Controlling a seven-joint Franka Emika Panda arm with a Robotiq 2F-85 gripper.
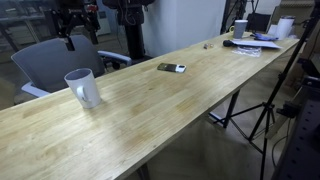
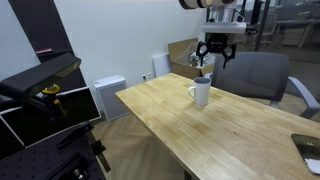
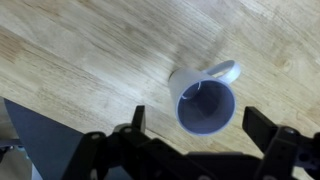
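A white mug (image 1: pixel 83 88) stands upright on the wooden table (image 1: pixel 150 108), its handle toward the table's near side in exterior view 1. My gripper (image 1: pixel 82 41) hangs above the mug with its fingers open and nothing held. Exterior view 2 also has the gripper (image 2: pixel 215 54) higher than the mug (image 2: pixel 201 91), with a gap between them. From the wrist, the mug's open mouth (image 3: pixel 206 107) appears between the two spread fingers, and its handle (image 3: pixel 228 71) points away to the upper right.
Farther along the table lies a dark phone-like object (image 1: pixel 171 68). Papers (image 1: pixel 252 43) and a light-coloured cup occupy the far end. A grey chair (image 1: pixel 58 65) stands against the back edge. Bare tabletop surrounds the mug.
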